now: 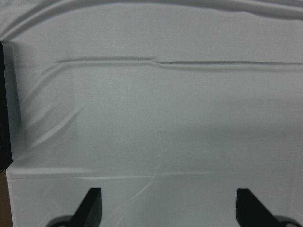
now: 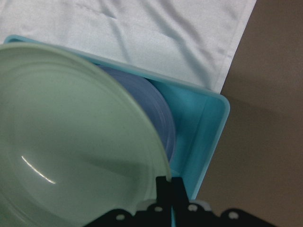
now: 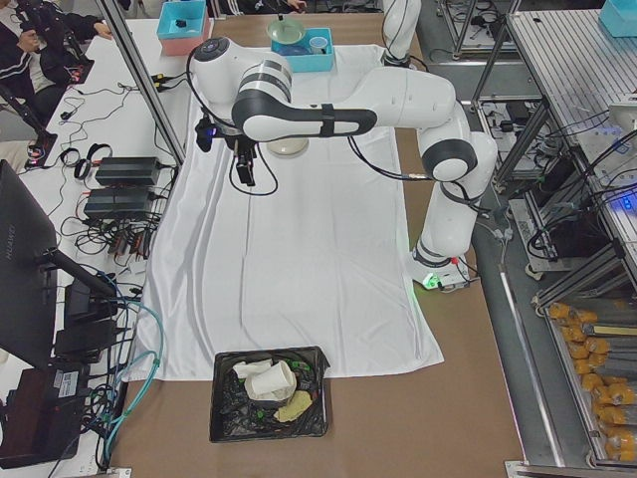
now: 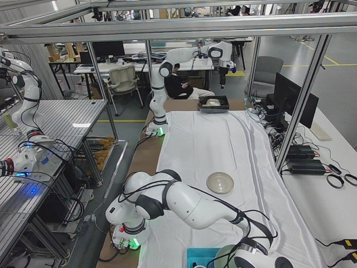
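In the right wrist view a pale green plate (image 2: 71, 132) is gripped at its rim by my right gripper, over a light blue bin (image 2: 199, 132) with a blue plate (image 2: 158, 118) inside. The same bin (image 3: 317, 62) is at the far end in the camera left view, with a small cup (image 3: 318, 45). A cream plate (image 4: 220, 182) lies on the white cloth (image 4: 206, 139). My left gripper hangs open above the cloth, nothing between its fingers.
A black lined bin (image 3: 269, 423) with white items and a yellow piece stands at the near end. Much of the cloth is clear. Monitors and cables crowd the side table; metal posts border the workspace.
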